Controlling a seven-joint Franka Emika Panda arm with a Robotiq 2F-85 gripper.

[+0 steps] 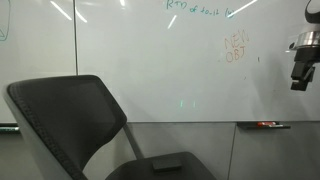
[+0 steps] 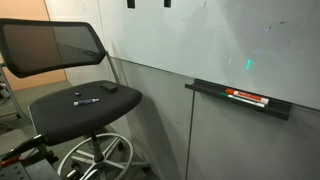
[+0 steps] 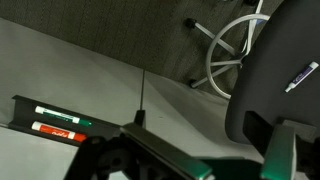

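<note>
My gripper looks down from above in the wrist view, its two fingers (image 3: 172, 153) apart and nothing visible between them. Two dark fingertips (image 2: 131, 3) also show, spaced apart, at the top edge of exterior view 2. Exterior view 1 has the gripper (image 1: 302, 76) at the far right, in front of the whiteboard (image 1: 160, 60). Well below it, a marker (image 3: 301, 76) lies on the black chair seat (image 3: 268, 80). Red and green-labelled markers (image 3: 58, 131) rest in the dark tray (image 3: 95, 127), clear of the fingers.
The chair's mesh back (image 1: 75, 115) stands at the left of exterior view 1. A small dark block (image 1: 168, 161) sits on its seat. The marker tray (image 2: 270, 106) juts from the wall below the whiteboard. Grey wall panelling lies between tray and chair.
</note>
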